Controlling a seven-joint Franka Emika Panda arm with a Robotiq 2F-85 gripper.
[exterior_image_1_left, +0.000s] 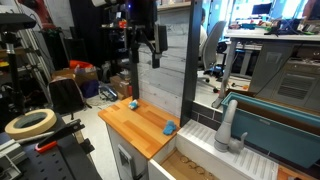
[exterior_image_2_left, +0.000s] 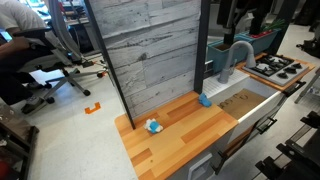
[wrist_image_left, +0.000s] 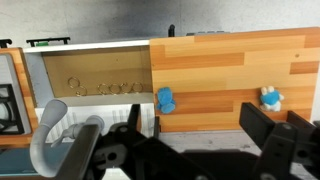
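High above the wooden counter (exterior_image_1_left: 142, 122) my gripper (exterior_image_1_left: 145, 48) hangs with its fingers spread and pointing down. In the wrist view the gripper has a wide gap between its dark fingers, with nothing held there. A small blue object (wrist_image_left: 166, 101) lies on the counter near the drawer side. Farther right in that view sits a small white and light-blue object (wrist_image_left: 270, 98), close to the counter's other end. Both objects lie well below the gripper, apart from it. An open drawer (exterior_image_2_left: 257, 91) has a brown bottom.
A grey faucet (exterior_image_1_left: 229, 125) stands beside the drawer, near the teal bin (exterior_image_1_left: 270, 133). A whitewashed plank panel (exterior_image_1_left: 162, 65) rises behind the counter. A stove top (exterior_image_2_left: 275, 66) lies at the far end. Bare wood lies between the two small objects.
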